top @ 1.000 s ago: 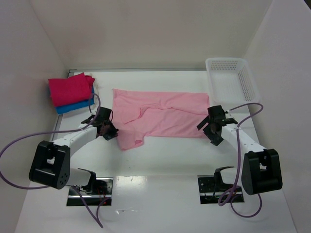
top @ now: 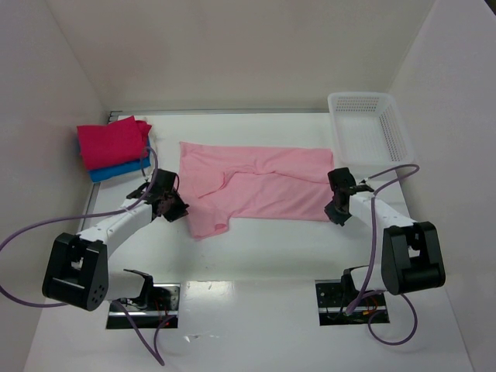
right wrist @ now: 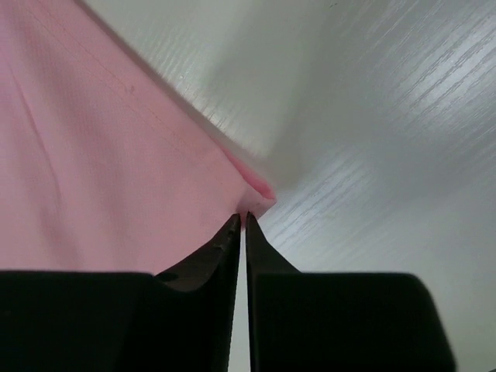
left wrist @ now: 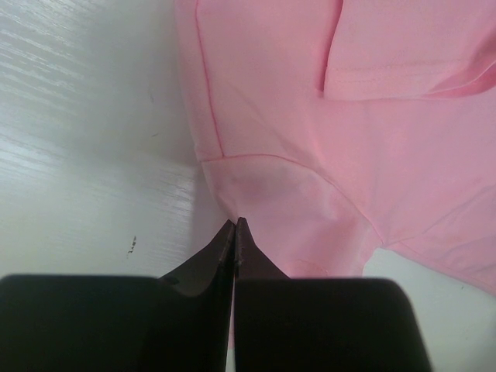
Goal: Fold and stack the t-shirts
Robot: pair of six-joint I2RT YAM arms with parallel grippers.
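Note:
A pink t-shirt [top: 271,194] lies partly folded across the white table, one sleeve [top: 208,222] sticking out toward the front at its left end. At the shirt's left edge, by the sleeve seam, my left gripper [top: 186,213] is shut; in the left wrist view its fingertips meet on the pink edge, which they seem to pinch. My right gripper [top: 338,220] is shut on the front right corner of the shirt. The right wrist view shows that corner [right wrist: 252,190] gathered at the fingertips. The cloth under the fingers is hidden.
Folded red cloth [top: 115,143] rests on a blue one [top: 120,170] at the back left. An empty white basket [top: 335,116] stands at the back right, close to the shirt. Bare table [top: 256,256] lies in front of the shirt.
The right gripper, open at the shirt's corner a second ago, has closed on it. Its arm has shifted slightly left. The left arm has turned a little; the shirt lies about the same.

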